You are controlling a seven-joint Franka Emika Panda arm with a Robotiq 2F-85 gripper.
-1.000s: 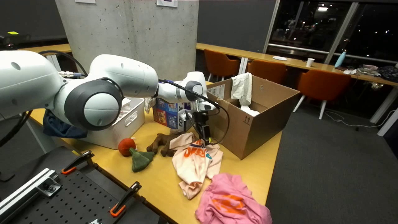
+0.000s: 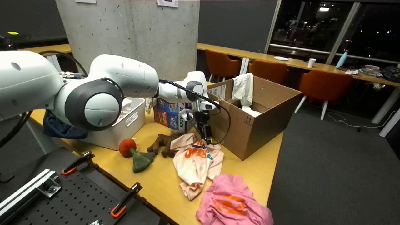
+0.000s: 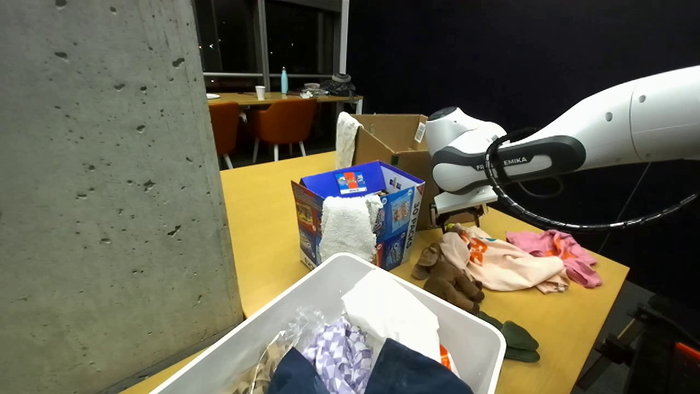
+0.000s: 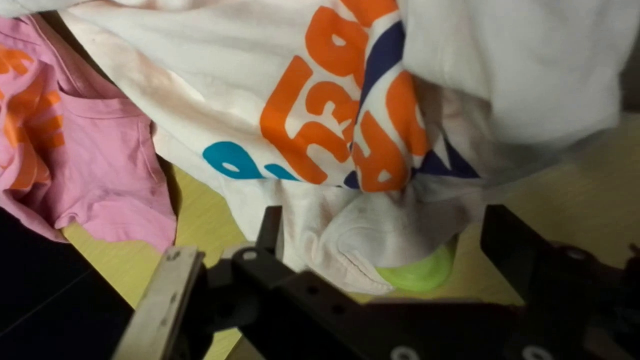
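Note:
My gripper is open above the far end of the peach shirt (image 4: 210,78), its fingers apart on either side of a bunched fold. No cloth appears pinched between them. The shirt, with orange lettering, lies crumpled on the yellow table (image 2: 165,187). Part of a lime-green thing (image 4: 423,270) peeks out from under its edge, mostly hidden. A pink shirt (image 2: 234,200) with an orange print lies nearer the table's front corner. Against the peach shirt's left side in exterior view 1 rests a brown plush toy (image 2: 163,144).
Close beside the gripper stands a large open cardboard box (image 2: 240,127) with a pale cloth (image 2: 242,88) over its rim. A snack box (image 3: 400,216), a white bin (image 3: 482,341) of cloths, a red ball-like toy (image 2: 127,147) and a green toy (image 2: 141,161) occupy the table.
The gripper and wrist sit at about the same height as a second ago. The shirts and the other objects look unmoved.

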